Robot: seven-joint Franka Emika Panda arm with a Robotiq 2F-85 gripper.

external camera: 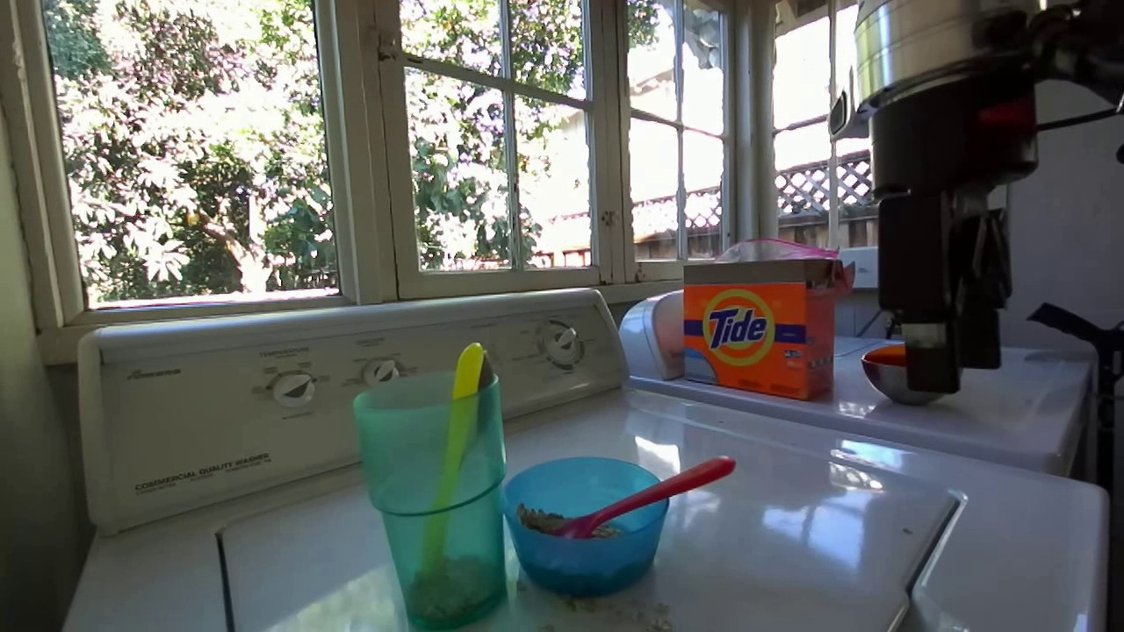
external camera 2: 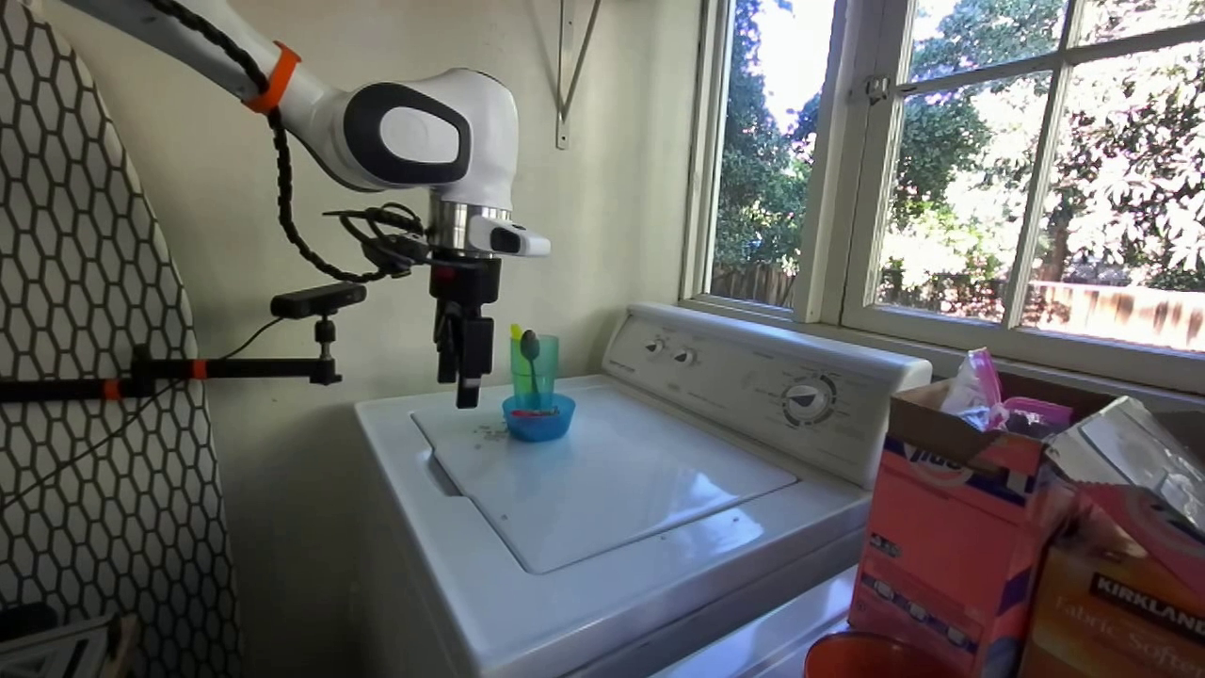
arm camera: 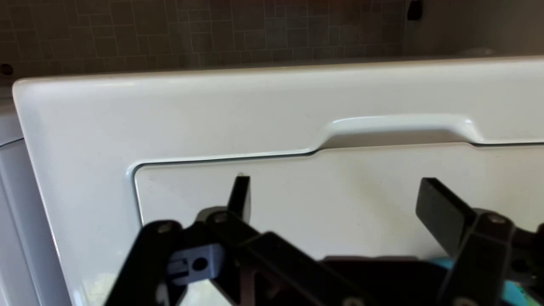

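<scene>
On the washer lid stands a green translucent cup (external camera: 429, 463) with a yellow spoon (external camera: 459, 421) and a dark spoon (external camera 2: 530, 348) leaning in it, and some grainy stuff at its bottom. Right beside the cup is a blue bowl (external camera: 590, 563) holding similar grains, a red spoon (external camera: 674, 486) resting over its rim. My gripper hangs above the lid, open, its black fingers wide apart with only bare lid beneath the gap. In the wrist view, the bowl (arm camera: 514, 295) shows just as a blue sliver at lower right, mostly hidden by the gripper.
Crumbs lie on the lid (external camera 2: 633, 475) near the bowl; most of it is clear. The control panel (external camera: 348, 400) rises at the back. On the neighbouring machine are a Tide box (external camera: 753, 337), a Kirkland box (external camera 2: 1113, 616) and a metal bowl with orange inside (external camera: 901, 377).
</scene>
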